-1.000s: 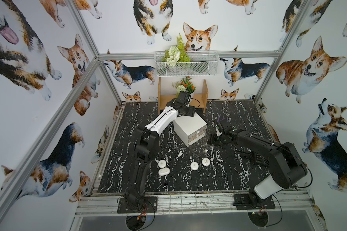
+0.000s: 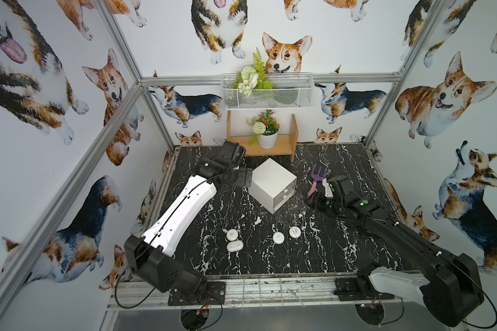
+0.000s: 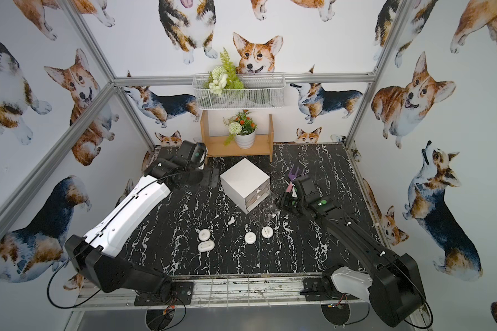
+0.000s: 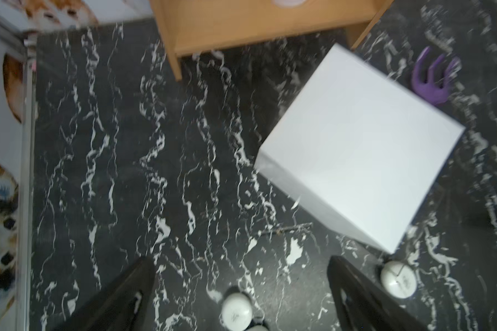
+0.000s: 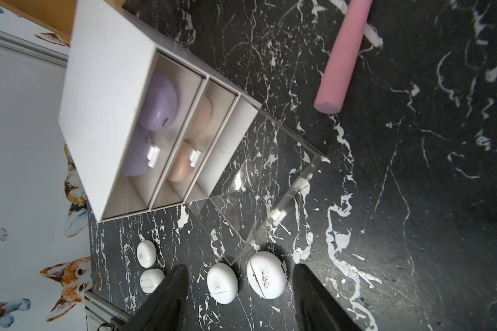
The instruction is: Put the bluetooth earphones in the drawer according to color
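Note:
A white drawer box stands mid-table. In the right wrist view its clear bottom drawer is pulled out and looks empty; purple earphone cases and peach ones sit behind the upper two fronts. Several white earphone cases lie on the table in front of the box. My left gripper is open above the table, left of the box, nothing between its fingers. My right gripper is open right of the box, over the front of the drawer and white cases, holding nothing.
A wooden shelf with a potted plant stands behind the box. A pink-handled purple fork lies right of it. A wire basket hangs on the back rail. The table's left part is clear.
My left arm has swung left, away from over the box and shelf. My right arm has moved up, toward the front and slightly rightward; the bottom drawer appears pulled out throughout.

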